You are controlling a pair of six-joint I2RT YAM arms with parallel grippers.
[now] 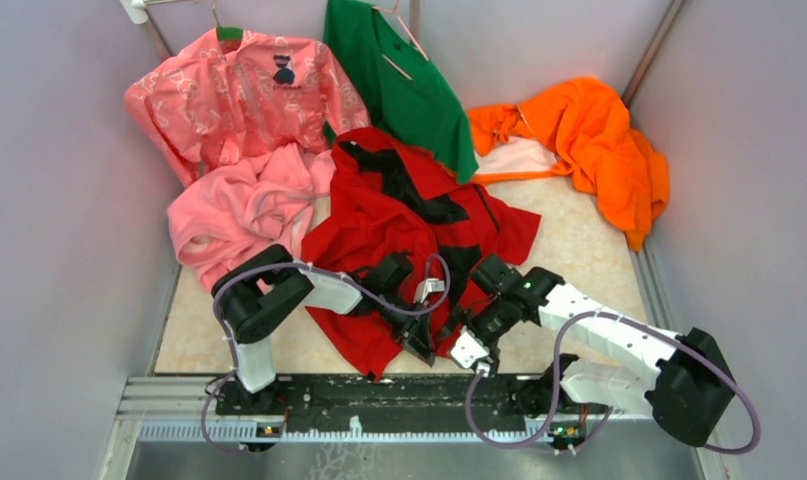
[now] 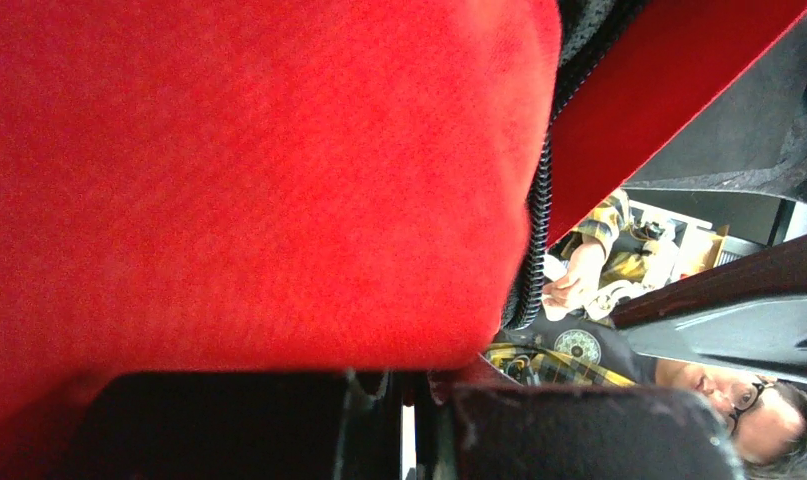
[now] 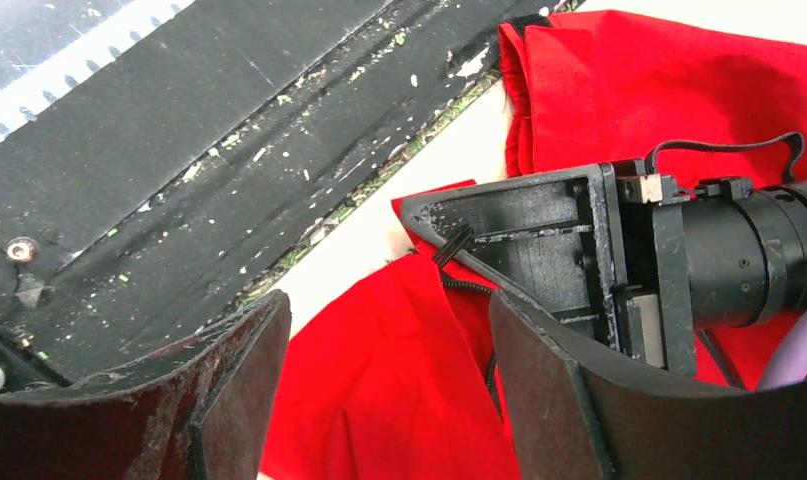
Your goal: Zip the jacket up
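Note:
The red jacket [image 1: 359,230] lies spread on the table beneath both arms. My left gripper [image 1: 419,345] is shut at the jacket's front edge, pressed close into red fabric, with a black zipper [image 2: 539,220] beside it in the left wrist view. What is between its fingertips is hard to see. My right gripper stands part open above the jacket's lower corner, just beside the left one, nothing seen between its fingers. In the right wrist view a short dark pull and zipper tape show by the left gripper's tip.
Pink garments [image 1: 239,220] lie at the left, a green top [image 1: 399,100] hangs at the back, and an orange jacket [image 1: 609,150] is at the right. The table's black front rail [image 3: 229,110] runs close to both grippers. A person shows beyond, in the left wrist view.

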